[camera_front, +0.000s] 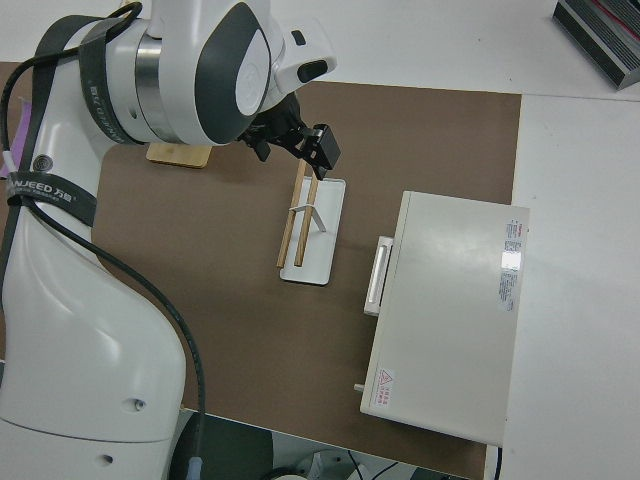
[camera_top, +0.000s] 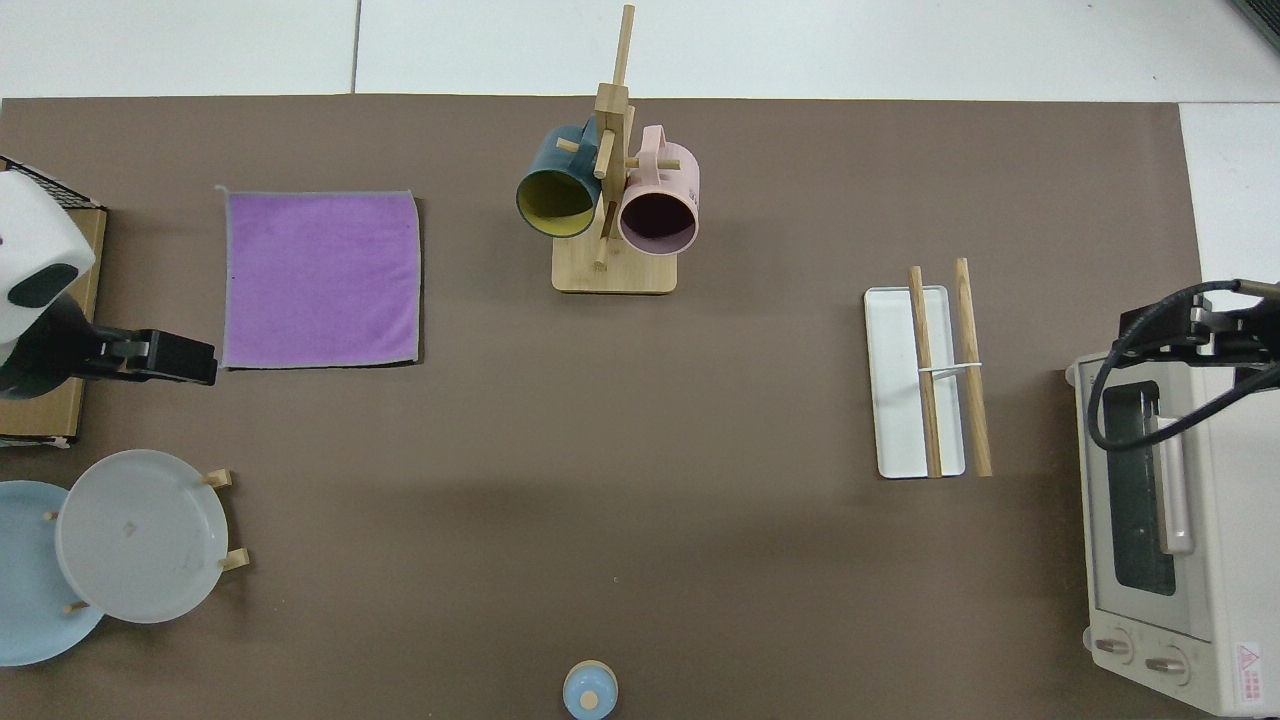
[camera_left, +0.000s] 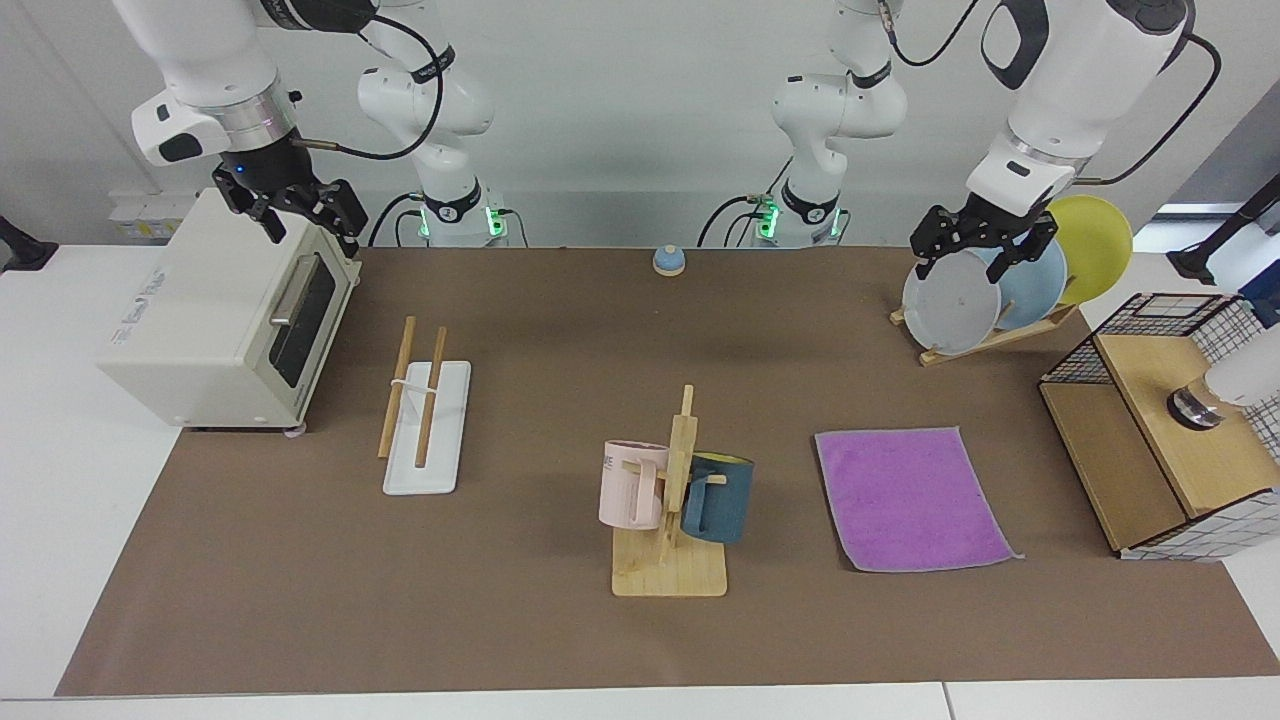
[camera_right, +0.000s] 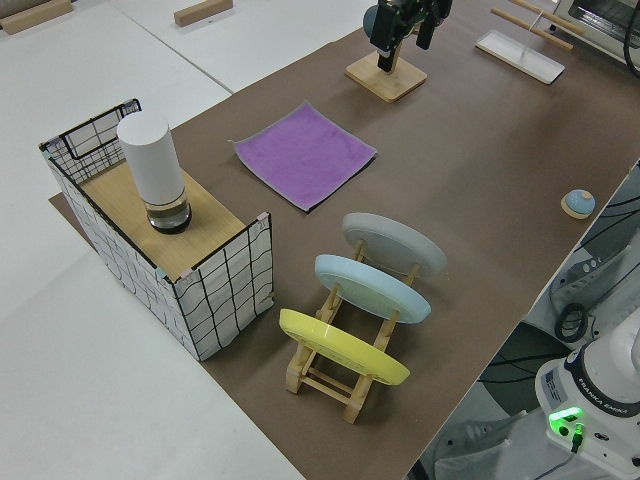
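Note:
One arm's black gripper (camera_top: 156, 355) reaches in from the left in the top view, between the purple cloth (camera_top: 320, 278) and the plate rack with white plate (camera_top: 142, 535) and blue plate (camera_top: 30, 576). The other black gripper (camera_top: 1188, 336) is over the white toaster oven (camera_top: 1242, 540). Whether either is open or shut is unclear. A wooden mug tree (camera_top: 612, 276) holds a teal mug (camera_top: 554, 192) and a pink mug (camera_top: 660, 204). A white stand with two wooden bars (camera_top: 894, 384) stands left of the oven.
A wire basket with wooden shelves (camera_left: 1140, 480) holds a white cylinder (camera_right: 150, 160). A yellow plate (camera_right: 345, 350) sits in the rack. A small blue round object (camera_top: 590, 690) lies at the near edge. The mat's middle is clear.

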